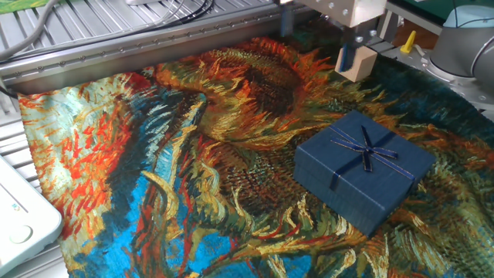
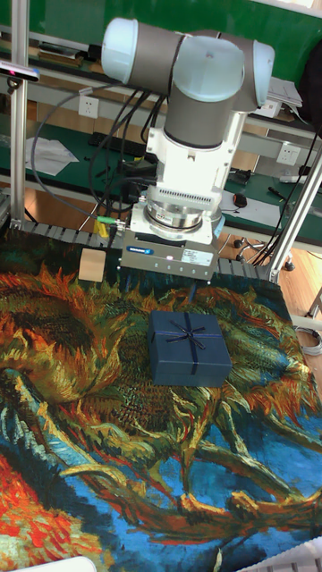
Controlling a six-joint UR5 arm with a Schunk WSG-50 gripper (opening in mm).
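Note:
My gripper [image 1: 317, 45] hangs at the top of exterior view 2, its two dark fingers [image 1: 349, 55] far apart and nothing visible between them. It is open. A plain wooden block [image 1: 357, 66] sits by the right-hand finger, which covers part of its left side; whether they touch I cannot tell. In exterior view 3 the same block [image 2: 92, 265] stands on the cloth to the left of the gripper housing. A dark blue gift box [image 1: 364, 168] with a ribbon bow lies closed on the cloth, nearer the camera. Exterior view 3 shows the box [image 2: 190, 349] in front of the arm.
A painted-pattern cloth [image 1: 231, 166] covers the table, with wide clear room left of the box. A metal rail [image 1: 147, 55] runs along one side. A white device [image 1: 27, 212] stands at the left edge. The arm's base [image 1: 461, 54] is at the upper right.

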